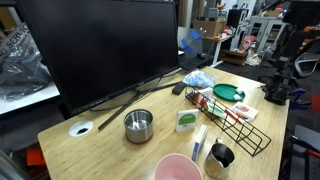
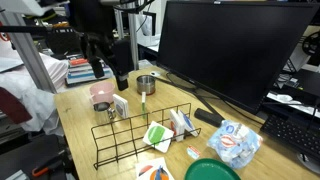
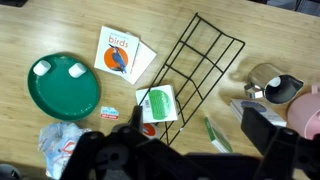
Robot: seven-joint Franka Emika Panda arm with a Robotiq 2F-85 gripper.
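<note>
My gripper is open above the table, its dark fingers wide apart with nothing between them. Below it lies a black wire rack (image 3: 197, 50), with a green-and-white box (image 3: 158, 103) near its edge. A slim green-and-white item (image 3: 217, 135) rests to the right of that box. Further right are a steel mug (image 3: 275, 84) and a pink bowl (image 3: 306, 112); a white box (image 3: 250, 110) is partly covered by a finger. The green plate (image 3: 62, 92) carries two small white round things. A birds book (image 3: 118, 52) lies between plate and rack.
A crumpled plastic bag (image 2: 232, 145) lies beside the plate. The steel pot (image 1: 139, 125) stands in front of a large black monitor (image 1: 105, 45), with a keyboard (image 2: 288, 119) at the far side. Bare table (image 1: 90, 155) shows left of the pot.
</note>
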